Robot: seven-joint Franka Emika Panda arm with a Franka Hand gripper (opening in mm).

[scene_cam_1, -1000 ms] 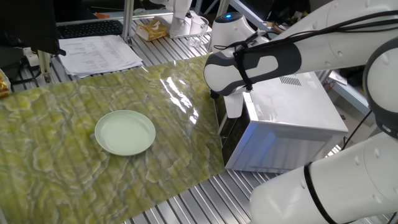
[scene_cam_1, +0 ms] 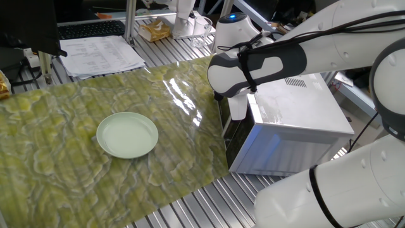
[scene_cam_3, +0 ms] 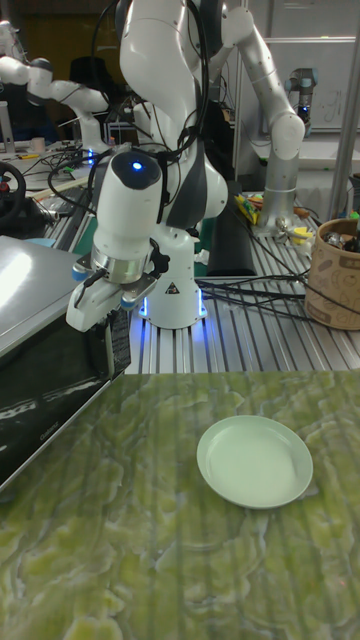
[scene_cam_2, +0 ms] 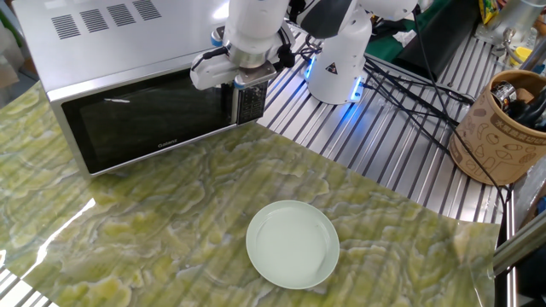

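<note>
A microwave (scene_cam_2: 128,51) with a silver-white body and a dark glass door (scene_cam_2: 153,119) stands at the back left in exterior view 2, its door looking closed. My gripper (scene_cam_2: 246,83) is at the right part of the microwave's front, close by the upright door handle (scene_cam_2: 236,106). The white hand (scene_cam_3: 94,303) hides most of its own fingers, so neither their spacing nor contact with the handle can be made out. A pale green round plate (scene_cam_2: 293,245) lies empty on the green marbled mat (scene_cam_2: 171,230), well apart from the gripper.
A patterned brown bucket (scene_cam_2: 490,136) of odds and ends stands at the right, with black cables (scene_cam_2: 418,107) beside it on the slatted metal table. Papers (scene_cam_1: 101,56) lie beyond the mat in exterior view 1. Around the plate, the mat is clear.
</note>
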